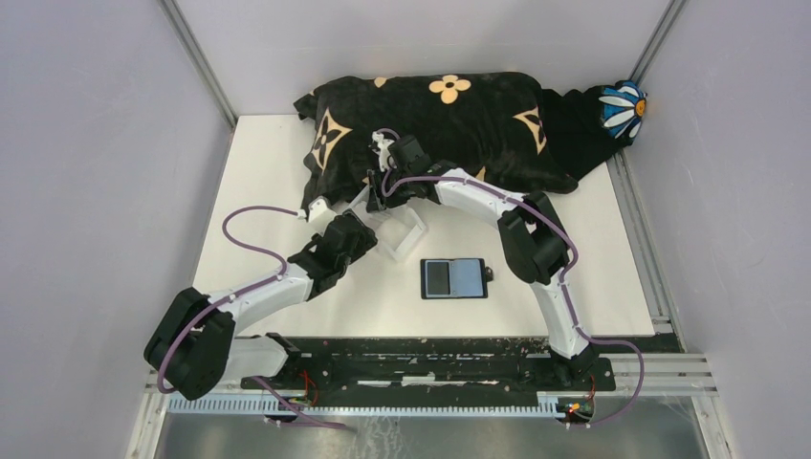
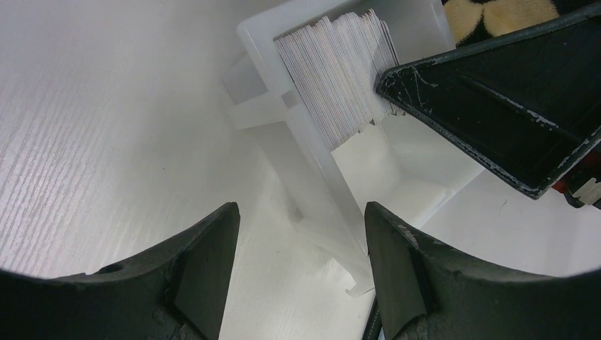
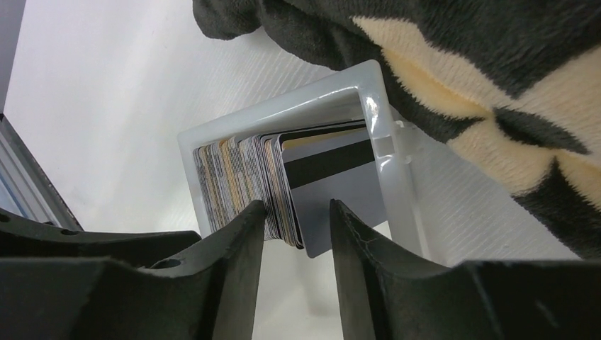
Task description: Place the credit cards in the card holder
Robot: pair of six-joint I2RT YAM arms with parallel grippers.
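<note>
A stack of cards (image 2: 333,78) stands on edge in a white open box (image 3: 283,106). The frontmost card (image 3: 333,202) is grey with a black stripe and leans slightly away from the rest. My right gripper is at the stack, its fingers apart, one before the stack's edges and the other before the grey card; a firm hold is not visible. Beside the box wall, my left gripper stands open, with no card between its fingers. A flat black case (image 1: 454,278), perhaps the card holder, lies on the table with dark and light-blue panels.
A black patterned blanket (image 1: 430,124) lies behind the box, close to my right gripper. Both arms meet near the box, with the right finger body reaching over it in the left wrist view. The table's right side is clear.
</note>
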